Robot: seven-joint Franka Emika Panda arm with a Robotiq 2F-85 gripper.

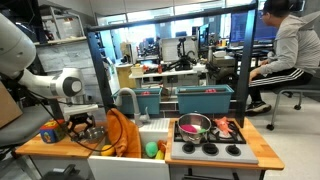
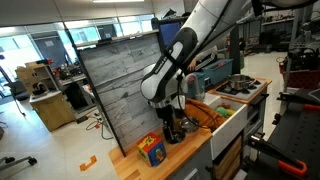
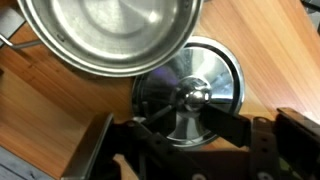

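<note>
A round steel lid [image 3: 222, 75] with a central knob [image 3: 193, 94] lies on the wooden counter in the wrist view. My gripper is over it, fingers apart on either side of the knob; whether they touch it cannot be made out. In exterior view 1 the gripper [image 1: 76, 127] is low at the left end of the counter. Exterior view 2 shows the gripper [image 2: 174, 134] from the other side, mostly hiding the lid.
A steel pan [image 3: 115, 30] sits right beside the lid. Close to the gripper stand a colourful box [image 2: 152, 150] and an orange cloth [image 1: 122, 133]. Farther right are the sink, a stove [image 1: 212, 150] and a pot [image 1: 194, 126].
</note>
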